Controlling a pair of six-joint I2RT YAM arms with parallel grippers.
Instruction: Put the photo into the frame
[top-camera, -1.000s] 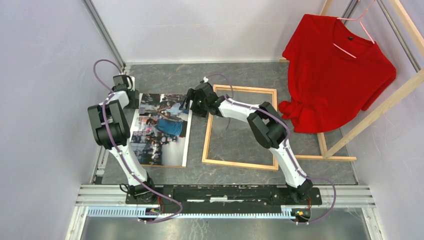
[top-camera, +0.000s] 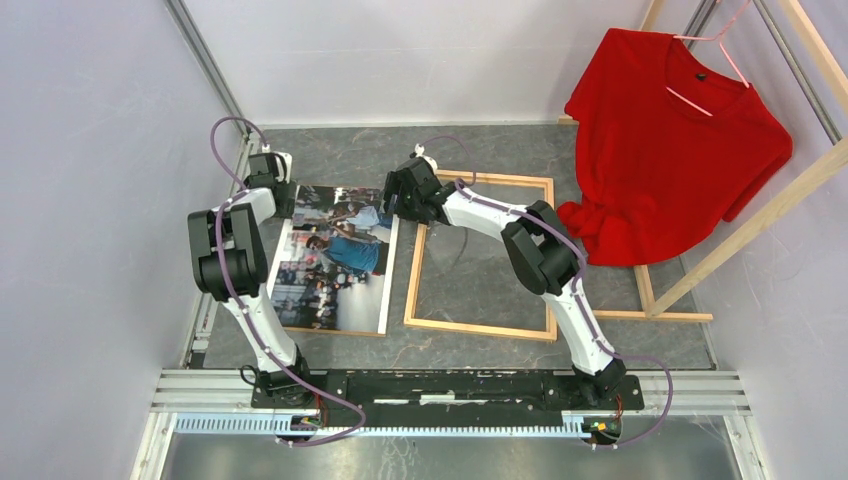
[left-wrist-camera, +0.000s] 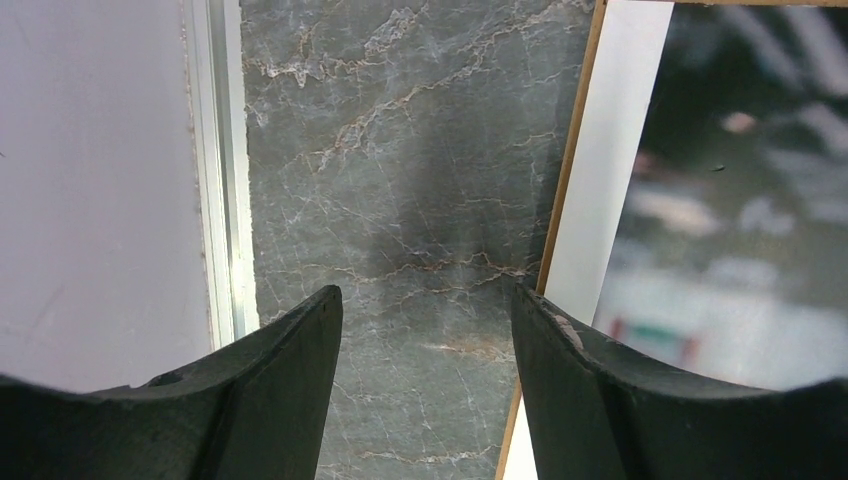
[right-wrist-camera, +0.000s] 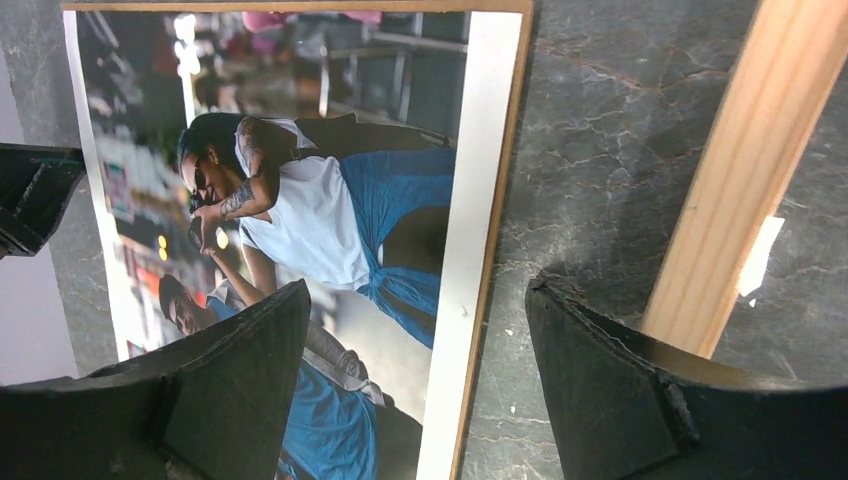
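Observation:
The photo, a street picture with white side borders on a wood-edged board, lies flat left of the empty wooden frame. My left gripper is partly open at the photo's left edge. Its right fingertip is against or just over that edge; only bare floor shows between the fingers. Across the photo's right edge stands my right gripper, open. One of its fingers is over the picture, the other over the strip of floor beside the frame's left bar.
A red shirt hangs on a pink hanger from a wooden rack at the right. A wall closes off the left side. Between photo and frame runs a narrow strip of floor.
The photo has slid to the right, nearer the frame, and the left gripper has moved right with it. My right gripper has shifted slightly right. The frame has stayed put.

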